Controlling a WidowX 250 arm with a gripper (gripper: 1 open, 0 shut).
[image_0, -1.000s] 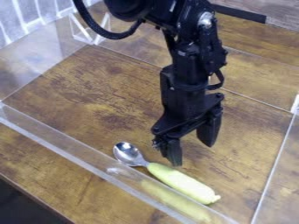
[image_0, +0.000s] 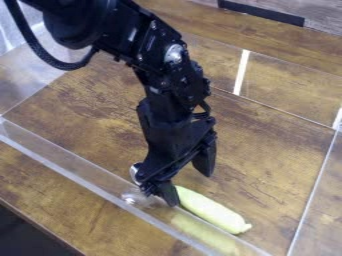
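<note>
My black gripper (image_0: 182, 172) is open, low over the wooden surface, with its left finger down where a metal spoon (image_0: 135, 173) lies. That finger hides most of the spoon. A pale yellow-green corn-like object (image_0: 213, 213) lies beside it, extending toward the lower right along the clear front wall; its upper-left end is at the finger. Whether the finger touches either thing I cannot tell.
Clear plastic walls (image_0: 67, 153) enclose the wooden floor (image_0: 267, 160) along front, left and right. The floor to the left and right of the arm is bare.
My gripper has moved left and down toward the spoon, which it now mostly covers. The yellow-green object lies about where it was.
</note>
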